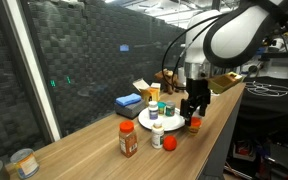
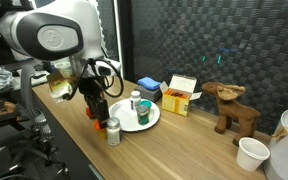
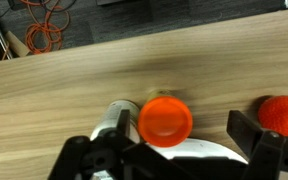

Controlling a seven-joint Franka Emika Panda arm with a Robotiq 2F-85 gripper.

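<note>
My gripper (image 1: 195,108) is open and pointing down just above a small jar with an orange lid (image 1: 195,123), near the table's front edge. In the wrist view the round orange lid (image 3: 165,121) shows between the dark, spread fingers (image 3: 246,132), with nothing clamped. A silver-topped shaker (image 2: 113,131) stands close beside that jar; its pale top (image 3: 118,116) is partly covered by a finger in the wrist view. A red round object (image 1: 170,142) lies to the left of the jar. In the second exterior view the gripper largely hides the jar.
Behind the jar is a white plate (image 1: 147,123) with several small containers. A white-capped bottle (image 1: 157,135) and an orange-capped jar (image 1: 129,138) stand left of the gripper. A brown moose figure (image 2: 232,108) and white cup (image 2: 252,153) sit farther off. Bare wood lies at the left.
</note>
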